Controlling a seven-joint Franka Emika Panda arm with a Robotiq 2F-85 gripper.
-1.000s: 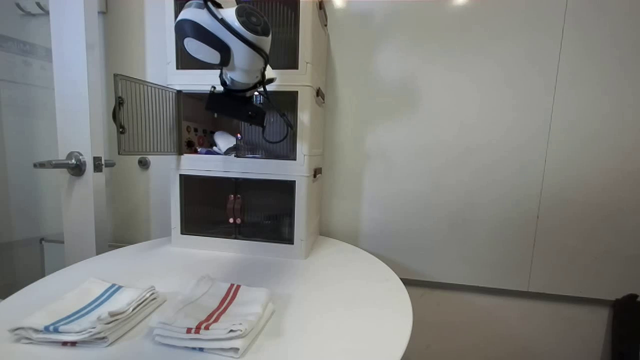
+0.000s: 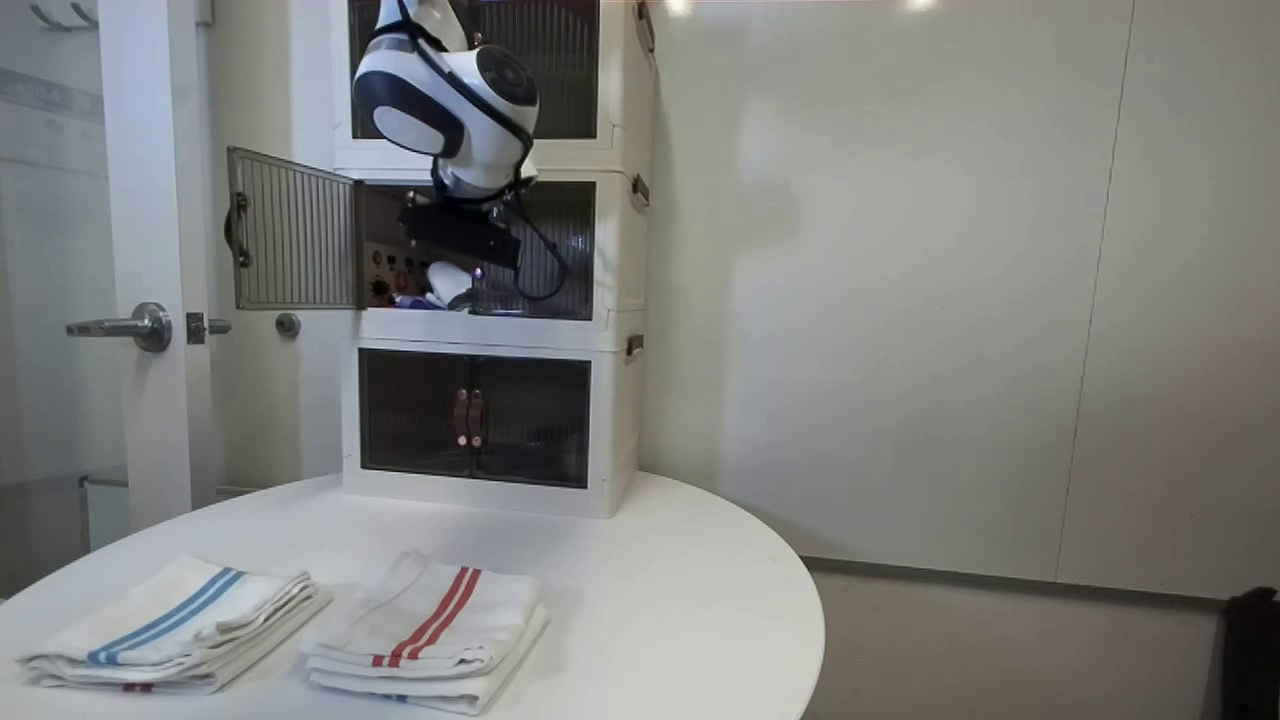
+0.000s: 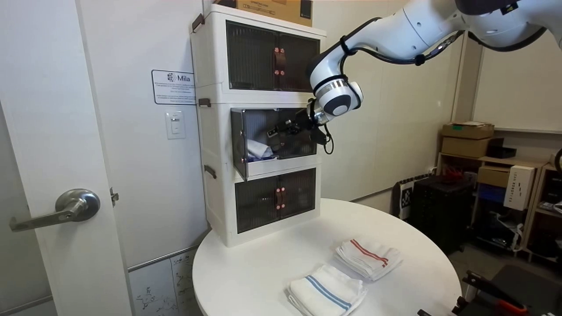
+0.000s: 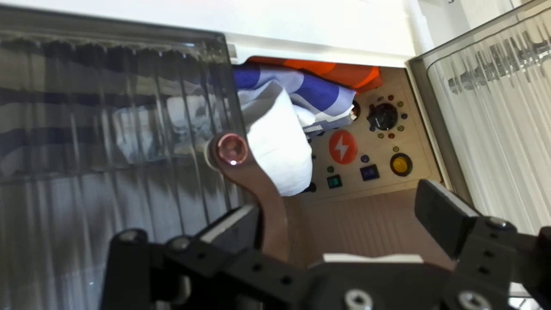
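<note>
My gripper is open in front of the middle cabinet compartment, its two black fingers wide apart and nothing held between them. The left door of that compartment stands swung out, while the ribbed right door is shut. In the wrist view, the right door's brown handle runs close beside my left finger; whether they touch I cannot tell. Inside lie a white cloth, a blue-and-white checked cloth and something orange. A panel with knobs and a red lightning sign is there too.
On the round white table rest two folded towel stacks, one blue-striped and one red-striped. The lower compartment's doors are shut. Much of the tabletop right of the towels is bare.
The gripper and wrist have shifted slightly to the left in exterior view 1, toward the compartment's open side, and tilted a little. The doors, cloths and towels look unchanged.
</note>
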